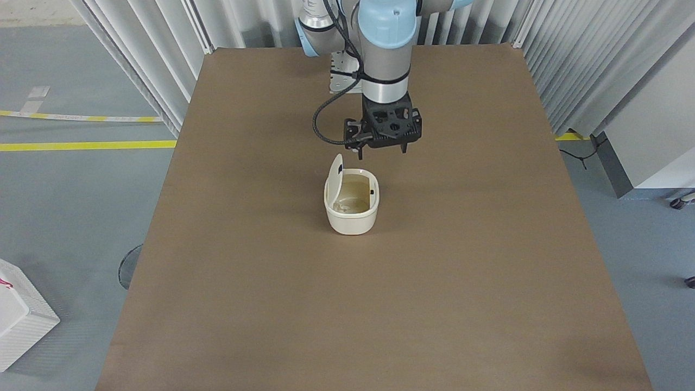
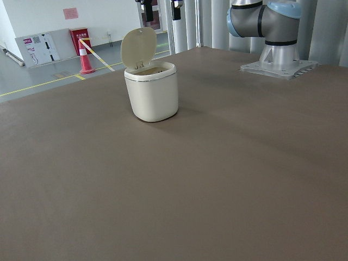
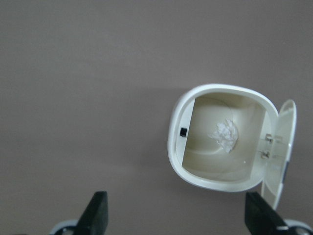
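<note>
A small cream bin (image 1: 352, 221) stands on the brown table with its lid (image 2: 137, 48) raised, also seen in the wrist view, where a crumpled white paper (image 3: 226, 134) lies on its inside floor. My gripper (image 1: 382, 150) is above and a little behind the bin in the front view. In the wrist view its two fingers are wide apart at the bottom edge, open with nothing between them, and the bin sits beyond them to the upper right.
The table (image 1: 371, 306) is bare around the bin, with wide free room in front and to both sides. The arm's base (image 2: 277, 69) stands at the back edge, before white curtains.
</note>
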